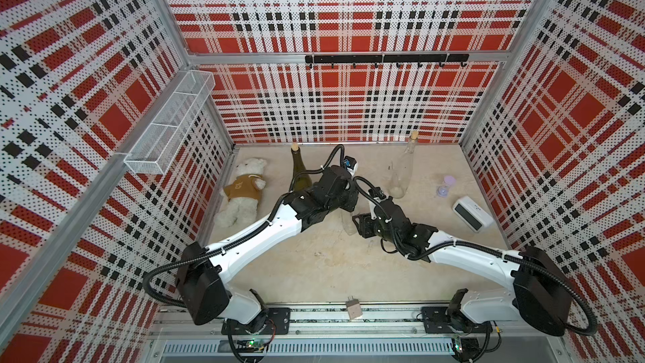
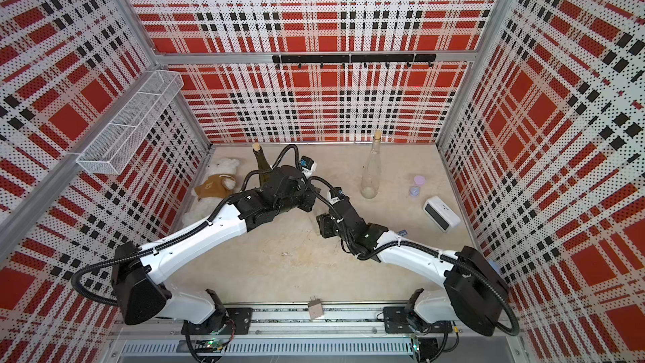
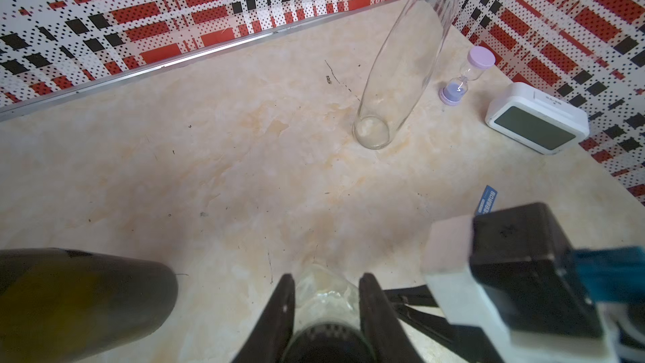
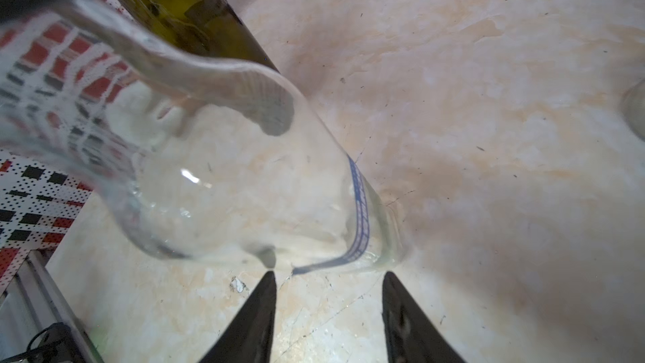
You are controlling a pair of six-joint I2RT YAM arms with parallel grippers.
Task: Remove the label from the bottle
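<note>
A clear glass bottle (image 4: 268, 181) fills much of the right wrist view, with a narrow blue-and-white printed strip of label (image 4: 361, 218) near its base. From above, its lower part (image 1: 348, 224) shows between the two arms. My left gripper is shut on the bottle at its upper end, with glass visible past the fingers. My right gripper stands open at the base end, close to the label strip, with no object clearly held between its fingers. How near its fingers are to the glass is hard to judge.
A dark green corked bottle (image 1: 301, 171) stands behind the left arm, beside a teddy bear (image 1: 243, 191). Another clear bottle (image 1: 401, 171), an hourglass (image 1: 445, 185) and a white clock (image 1: 473, 213) are on the right. A small blue printed piece (image 3: 485, 199) lies on the table.
</note>
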